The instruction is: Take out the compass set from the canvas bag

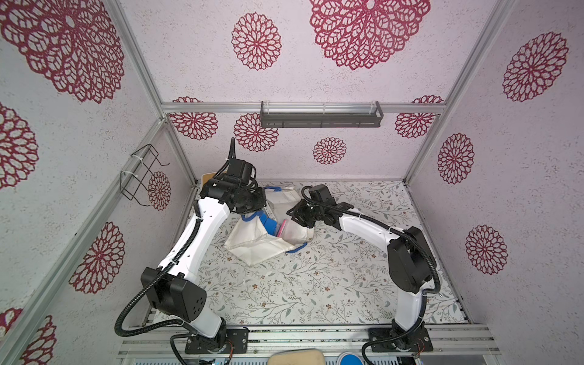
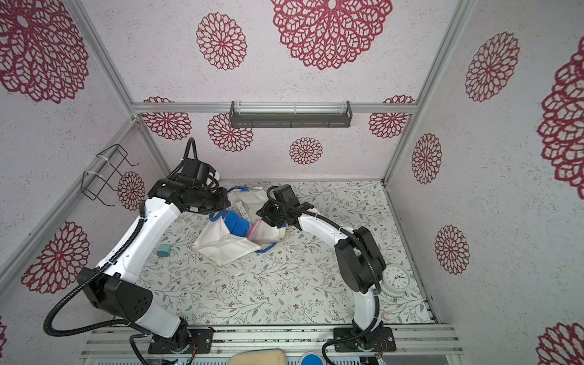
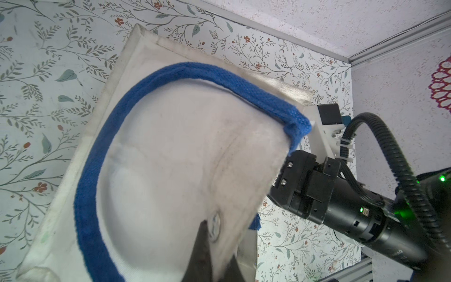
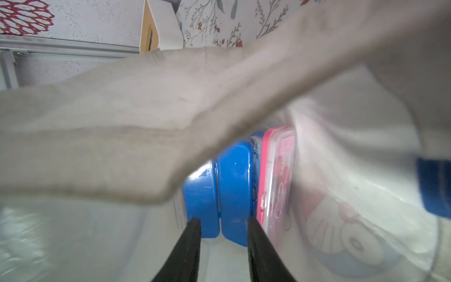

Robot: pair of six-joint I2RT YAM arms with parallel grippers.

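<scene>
The canvas bag [image 1: 255, 246] [image 2: 222, 243] lies open on the table. My left gripper is shut at the bag's edge by the blue handle [image 3: 87, 178], with canvas between its fingertips. Inside the bag, the right wrist view shows blue cases [image 4: 235, 188] beside a pink-edged case [image 4: 277, 183]; which is the compass set I cannot tell. My right gripper points into the bag, part open, its fingertips in front of the cases with nothing visible between them.
A teal block [image 2: 163, 250] lies left of the bag and a clock [image 2: 396, 279] at the right. The front of the table [image 1: 304, 292] is clear. A grey shelf [image 1: 319, 118] hangs on the back wall.
</scene>
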